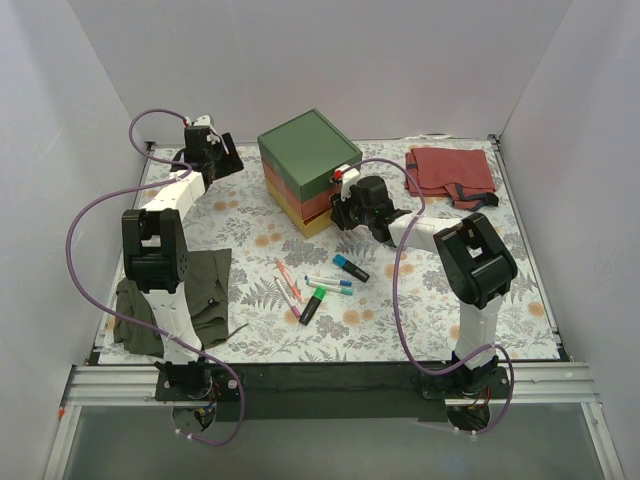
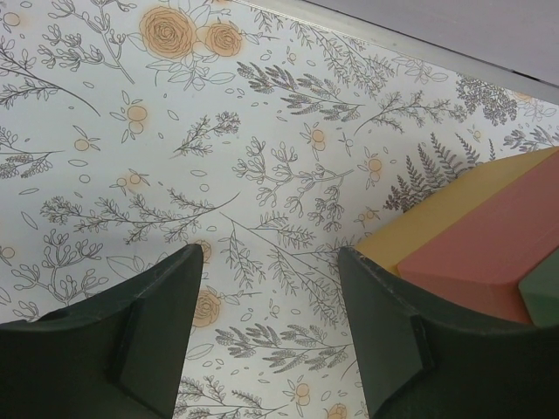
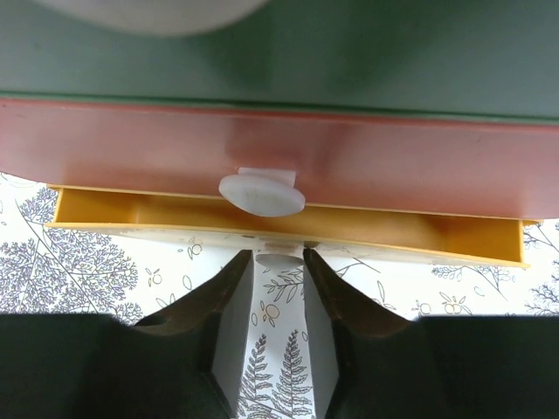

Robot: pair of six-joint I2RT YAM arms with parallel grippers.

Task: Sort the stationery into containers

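Observation:
The drawer cabinet [image 1: 310,150], with a green top, red middle and yellow bottom, stands at the back centre. Its yellow bottom drawer [image 3: 157,208] is slightly pulled out in the right wrist view. That drawer's pale knob [image 3: 279,261] lies between the fingertips of my right gripper; whether they grip it cannot be told. Over bare cloth at the back left, my left gripper is open and empty. Pens and markers lie in front of the cabinet: a black green-capped marker [image 1: 312,306], a blue-capped one [image 1: 351,268], slim pens [image 1: 329,284] and pinkish ones [image 1: 288,298].
A dark green cloth [image 1: 205,300] lies at the left front. At the back right is a folded red cloth [image 1: 450,170] with a dark strap. The right front of the table is clear. Above the yellow drawer juts the red drawer's white knob [image 3: 262,194].

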